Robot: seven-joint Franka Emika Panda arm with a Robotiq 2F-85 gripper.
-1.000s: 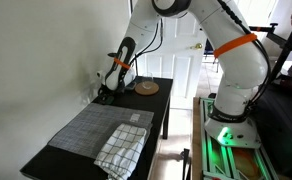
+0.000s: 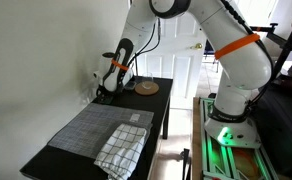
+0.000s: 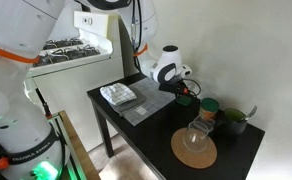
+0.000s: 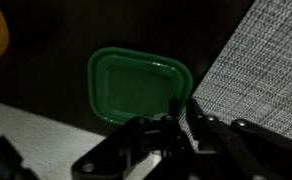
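A green, square-shaped container (image 4: 136, 85) with rounded corners fills the middle of the wrist view. My gripper is shut on its near right rim. In exterior view 2 the container (image 3: 185, 97) is a small green patch beneath the gripper, close to the wall. The gripper and container are small and dark in exterior view 1, at the table's far end by the wall, and the fingertips cannot be made out there. How far the container is from the tabletop cannot be told.
A grey mat (image 2: 96, 128) and a checked cloth (image 2: 121, 150) lie on the black table. Beyond the gripper stand a lidded jar (image 3: 208, 107), a clear glass (image 3: 197, 132) on a round board (image 3: 193, 152), and a pot (image 3: 231, 122) with a utensil.
The arm's wrist has shifted and turned slightly at the far end of the table. The mat and cloth have not moved.
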